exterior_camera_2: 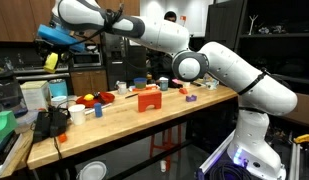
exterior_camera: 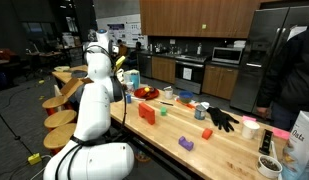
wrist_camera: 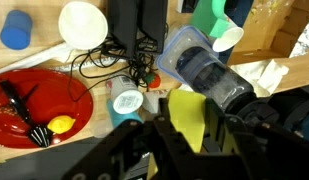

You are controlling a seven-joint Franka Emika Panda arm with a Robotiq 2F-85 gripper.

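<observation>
My gripper is shut on a yellow object (wrist_camera: pixel 186 112), whose lower end points down toward the table. In exterior view 2 the yellow object (exterior_camera_2: pixel 51 62) hangs in the air under the wrist, above the far left part of the table, near a white container (exterior_camera_2: pixel 36 95). Exterior view 1 has the gripper high at the far end of the table, too small there for its fingers to be told. What exactly the yellow thing is cannot be made out.
Below in the wrist view lie a clear container (wrist_camera: pixel 182 58), a green cup (wrist_camera: pixel 209 16), a white cup (wrist_camera: pixel 124 95), loose cables and a red plate (wrist_camera: pixel 34 125). A red block (exterior_camera_2: pixel 149 100) and several small items stand along the table, with bare wood between them.
</observation>
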